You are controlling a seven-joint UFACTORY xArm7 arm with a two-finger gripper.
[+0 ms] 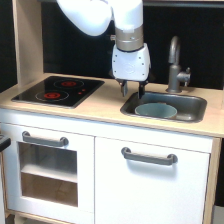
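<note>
My gripper [133, 90] hangs under the white arm, over the counter at the left end of the sink. Its two dark fingers point down and stand apart, with nothing visible between them. A pale teal round dish [156, 111] lies in the sink [192, 107], toward its front left. The gripper is up and to the left of the dish, apart from it in the picture. How far the fingertips are above the counter is hard to tell.
A dark faucet [175, 65] rises behind the sink. The black cooktop [58, 91] with red burner rings lies at the left. Bare wooden counter [98, 104] separates it from the sink. Below are an open-looking oven front and a white cabinet door [150, 185].
</note>
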